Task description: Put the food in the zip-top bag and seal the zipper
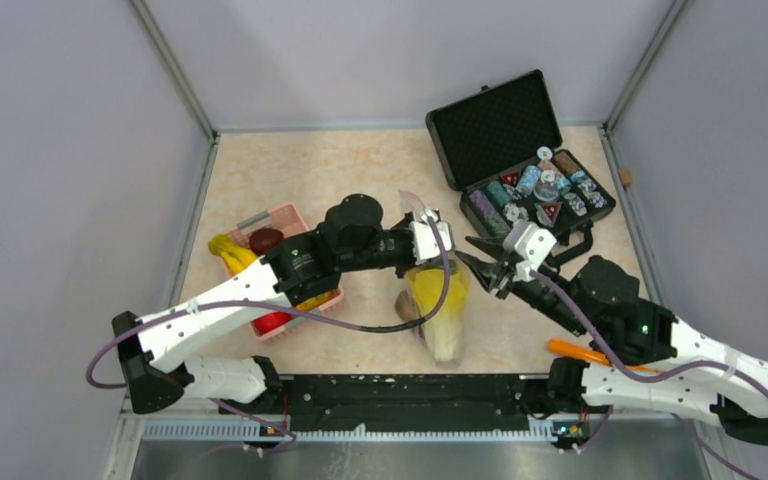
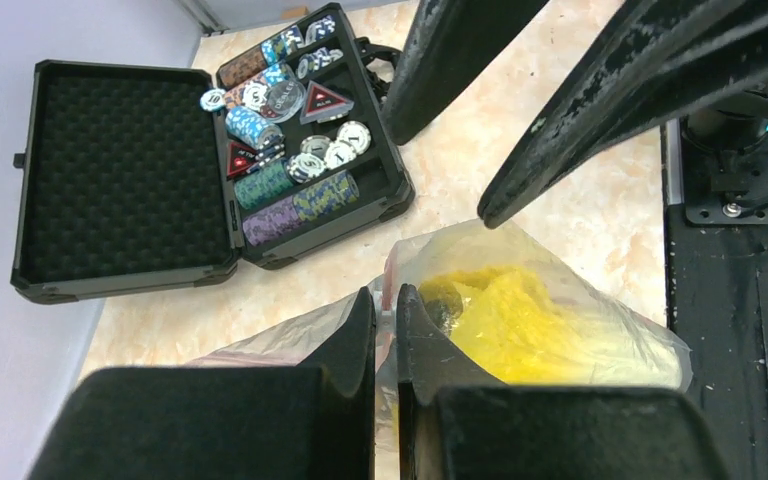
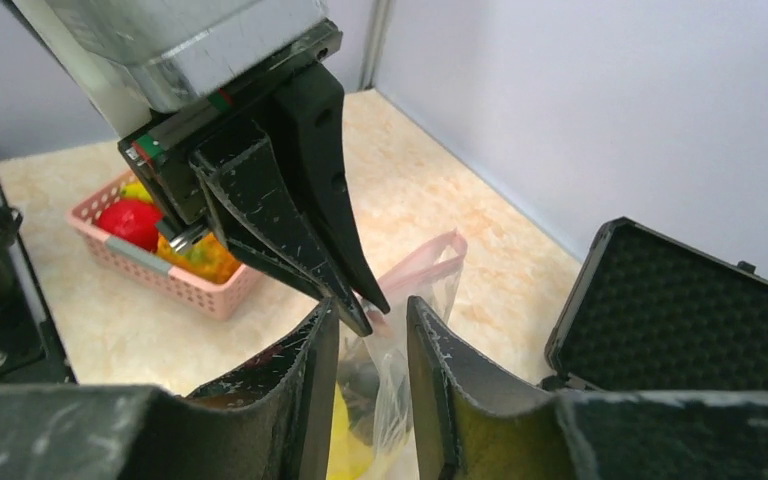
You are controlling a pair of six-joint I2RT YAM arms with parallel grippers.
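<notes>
The clear zip bag (image 1: 438, 315) stands upright on the table with yellow food inside, its pinkish top edge folded and crumpled. My left gripper is shut on the bag's top rim, also seen from the side in the right wrist view. My right gripper is part open at the right of the bag, in front of and apart from the left gripper's fingertips as that view shows; its fingers have only air between them, with the bag behind.
A pink basket (image 3: 200, 295) of fruit and vegetables stands at the left. An open black case (image 1: 490, 130) of poker chips lies at the back right. An orange object (image 1: 570, 350) lies near the front right. The back left table is free.
</notes>
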